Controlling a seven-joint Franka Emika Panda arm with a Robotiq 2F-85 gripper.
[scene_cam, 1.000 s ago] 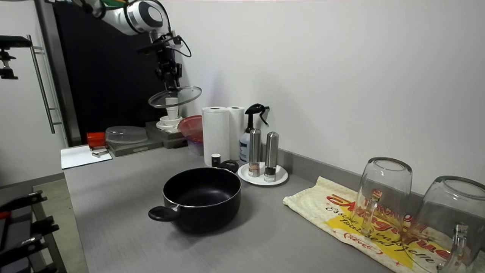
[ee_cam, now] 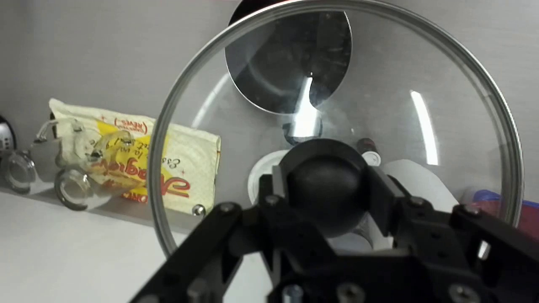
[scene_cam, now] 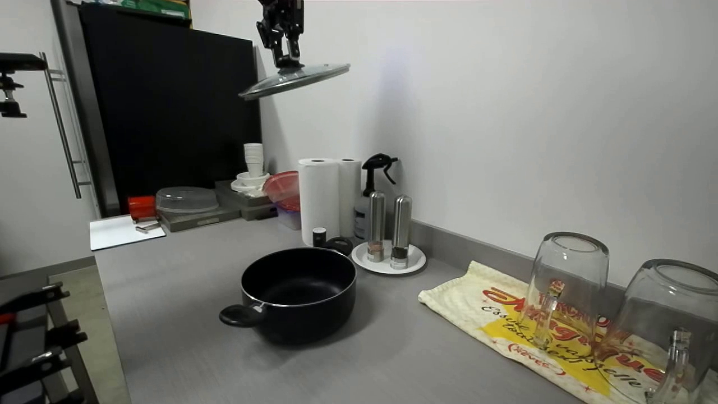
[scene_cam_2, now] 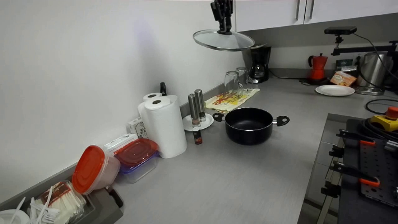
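Observation:
A round glass lid with a metal rim hangs high in the air, slightly tilted, apart from everything below. My gripper is shut on the lid's black knob, one finger on each side of it in the wrist view. The black pot stands uncovered on the grey counter, its inside empty. Through the glass, the pot shows towards the top of the wrist view, off-centre from the knob. In exterior view 2 the lid is well above the pot, towards the wall side.
Paper towel rolls, a spray bottle and two tall grinders on a white plate stand behind the pot by the wall. Upturned glass mugs rest on a printed cloth. The counter's front stretch is clear.
The gripper has risen and come right in exterior view 1, carrying the lid from in front of the stacked cups to above the paper rolls. The pot has not moved.

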